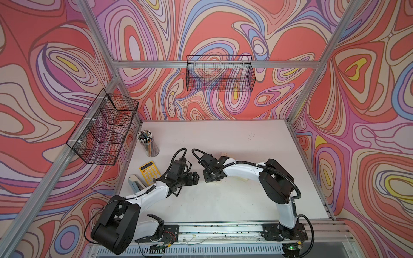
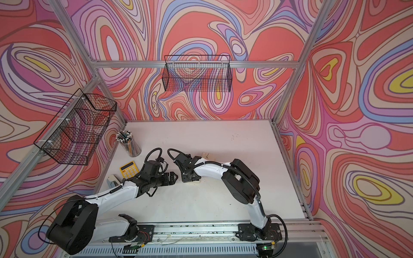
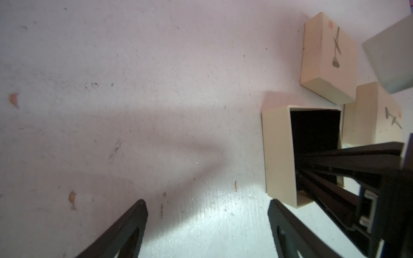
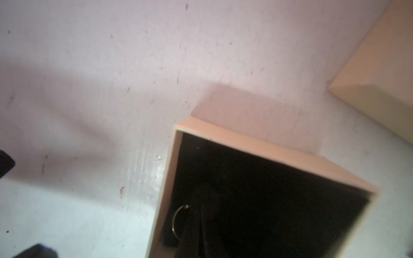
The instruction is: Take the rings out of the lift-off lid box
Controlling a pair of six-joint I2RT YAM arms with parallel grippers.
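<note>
A cream box with a black lining (image 4: pixel 275 202) stands without its lid on the table, its pale wall (image 3: pixel 278 159) facing my left gripper. My right gripper reaches down into it, its dark fingers shut and hard to pick out against the lining. Close against the left side of those fingers shows a thin gold ring (image 4: pixel 173 221); whether any of it is pinched cannot be told. No other ring shows. To the left of the box, my left gripper is open over bare table, with nothing between its fingers.
Two cream box pieces with a printed motif, one farther back (image 3: pixel 324 60) and one to the right of the open box (image 3: pixel 373 114), stand close by. A yellow calculator (image 1: pixel 150 172) and a pencil cup (image 1: pixel 148 144) are at the left. The table's front and right are clear.
</note>
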